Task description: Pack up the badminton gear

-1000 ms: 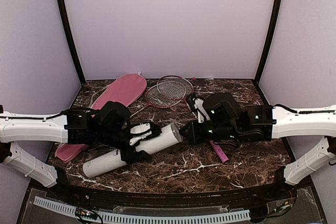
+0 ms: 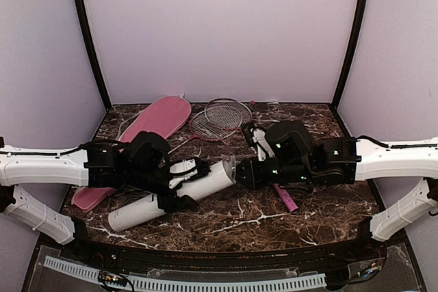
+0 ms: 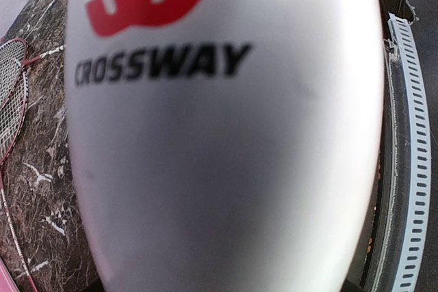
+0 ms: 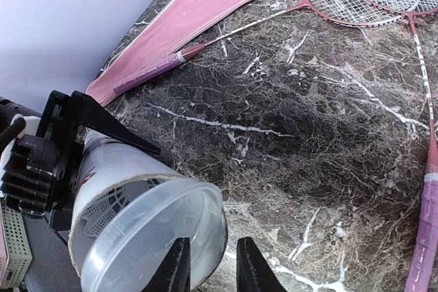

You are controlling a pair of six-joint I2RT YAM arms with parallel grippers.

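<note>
A white shuttlecock tube [image 2: 133, 213] lies slanted across the front left of the table, its right end raised. Around it my left gripper [image 2: 183, 187] is closed; the tube's printed side [image 3: 226, 162] fills the left wrist view. At the tube's mouth, a translucent lid [image 4: 154, 227] stands tilted, and shuttlecock netting [image 4: 106, 208] shows behind it. My right gripper has its fingers apart at the lid's edge; whether they touch it, I cannot tell. Two crossed rackets [image 2: 217, 120] lie behind, near a pink racket bag [image 2: 161, 117].
One racket's pink-purple handle [image 2: 285, 198] points toward the front, below my right arm. The other handle [image 4: 147, 73] rests by the bag. Bare marble tabletop [image 2: 342, 213] is free at the front right.
The lid sat flat on the tube's right end a second ago; now it stands partly off and tilted toward my right gripper. Both arms look nearly still.
</note>
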